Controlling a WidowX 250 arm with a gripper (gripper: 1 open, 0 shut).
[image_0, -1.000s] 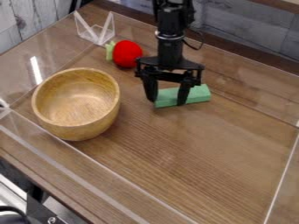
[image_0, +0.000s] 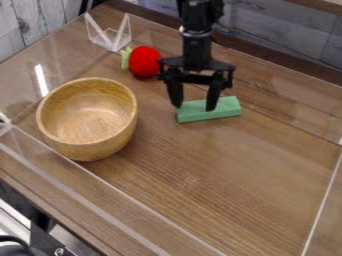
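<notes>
My black gripper reaches down from the top centre of the camera view, its fingers spread to either side just above a green block. The block lies flat on the wooden table. The gripper looks open; whether its fingertips touch the block cannot be made out.
A large tan bowl stands at the left. A red round object with green beside it lies behind the gripper to the left. A pale wire-like item is at the back left. The front and right are clear.
The gripper has risen slightly toward the back of the table. The green block has stayed in about the same place.
</notes>
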